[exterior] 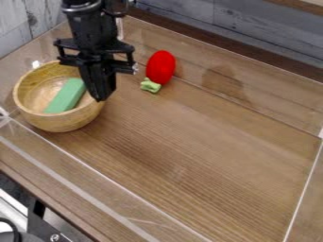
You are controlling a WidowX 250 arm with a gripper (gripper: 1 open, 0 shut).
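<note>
My black gripper [101, 77] hangs over the right rim of a wooden bowl [71, 119] at the left, shut, with nothing seen between its fingers. In the bowl lies a long green object [63, 97]. A red oval object [161, 66] is on the table right of the gripper, with a small pale green item [150, 86] just in front of it.
The wooden table [214, 161] is clear across its middle, right and front. A pale grey wall [240, 24] runs along the back. A white object [8, 230] is partly in view at the lower left corner.
</note>
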